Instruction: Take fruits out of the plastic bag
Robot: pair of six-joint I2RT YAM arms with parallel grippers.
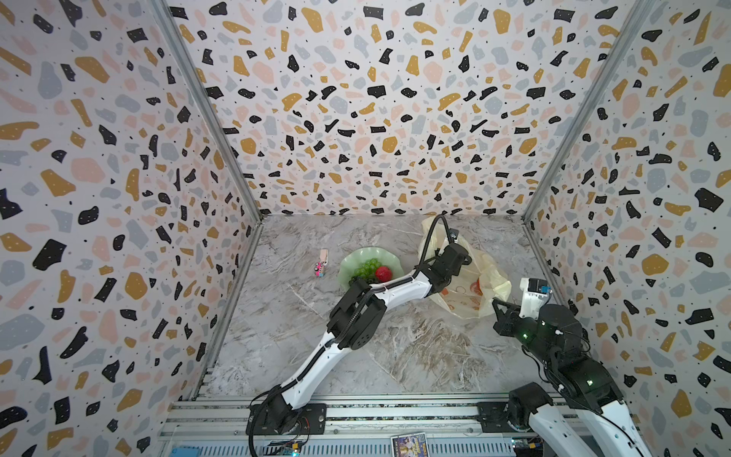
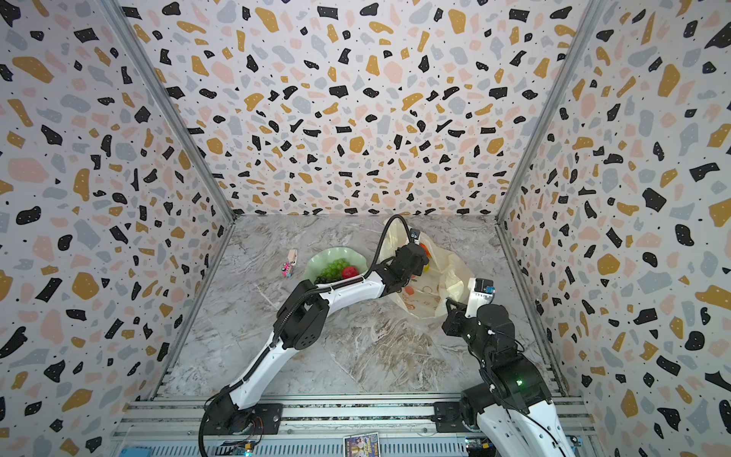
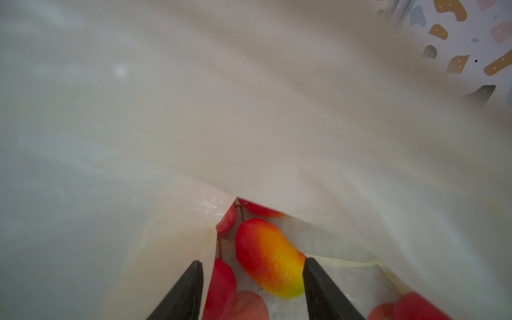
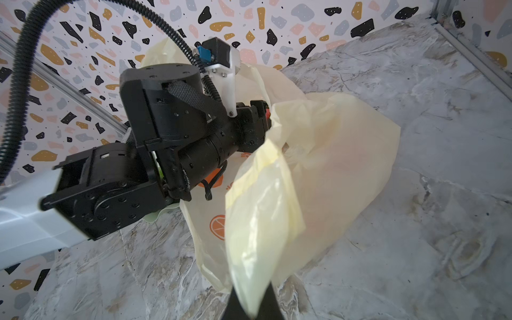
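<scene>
The cream plastic bag [image 4: 341, 160] lies at the back right of the table. My left gripper reaches inside it, fingers apart around empty space before a red-yellow mango [image 3: 269, 256]. More red fruits [image 3: 413, 309] lie in the bag, partly hidden by plastic. My right gripper is shut on the bag's near rim, seen at the bottom of the right wrist view.
A green bowl [image 1: 350, 259] with grapes [image 1: 367, 266] and a red fruit [image 1: 383, 272] stands left of the bag. A small pink item [image 1: 320, 266] lies farther left. The front and left of the table are clear.
</scene>
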